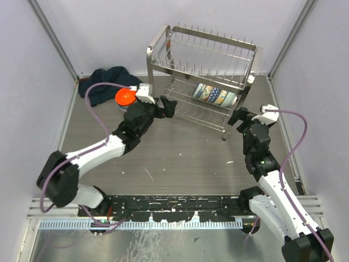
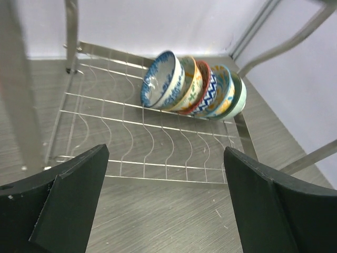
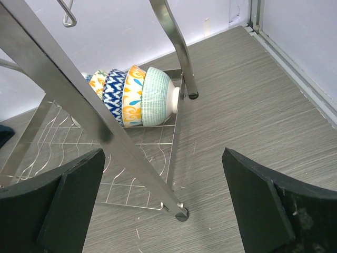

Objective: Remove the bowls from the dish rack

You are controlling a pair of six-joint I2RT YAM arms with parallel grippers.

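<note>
A two-tier metal dish rack [image 1: 181,112] stands at the back. On its lower shelf several patterned bowls [image 2: 195,87] lean nested in a row toward the right end; a pale green one [image 3: 156,97] is outermost on the right. Off the rack's left side, an orange bowl [image 1: 125,96] tops a small stack on the floor. My left gripper [image 1: 170,107] is open in front of the rack's left part, its fingers [image 2: 68,195] apart with only the shelf seen between them. At the rack's front right leg, my right gripper [image 1: 235,122] stands open and empty.
The rack's front right leg [image 3: 113,139] crosses between my right gripper and the bowls. A dark cloth [image 1: 103,82] lies behind the orange bowl. Bare floor [image 1: 174,164] spreads across the middle.
</note>
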